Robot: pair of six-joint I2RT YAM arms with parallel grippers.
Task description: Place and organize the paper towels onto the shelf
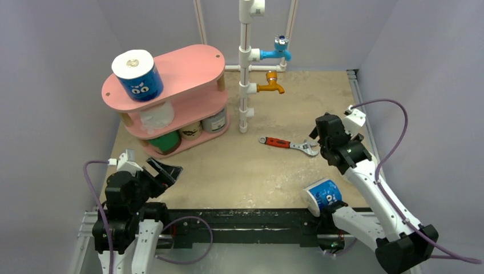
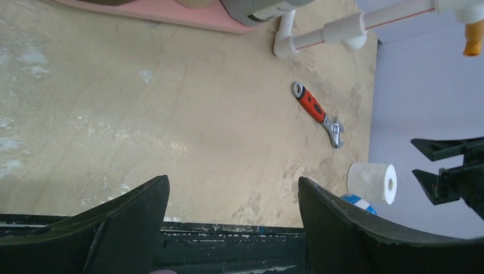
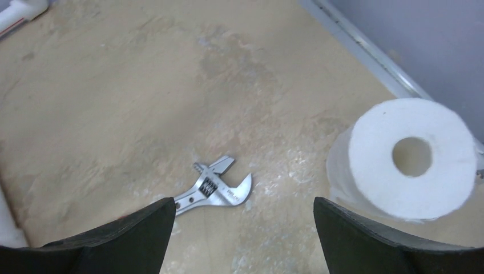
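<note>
A blue-wrapped paper towel roll (image 1: 140, 83) stands on the top of the pink shelf (image 1: 188, 65); a white soft bundle lies on the middle tier. A second blue-wrapped roll (image 1: 322, 195) lies on its side at the front right. A white roll (image 3: 402, 162) stands right of my right gripper (image 1: 322, 137), which is open and empty above the floor, near the wrench. My left gripper (image 1: 165, 174) is open and empty at the front left, below the shelf.
An adjustable wrench (image 1: 288, 145) lies mid-right. A white pipe stand (image 1: 243, 114) with blue and orange taps rises beside the shelf. Cans fill the lower tier. The front centre of the floor (image 1: 240, 177) is clear.
</note>
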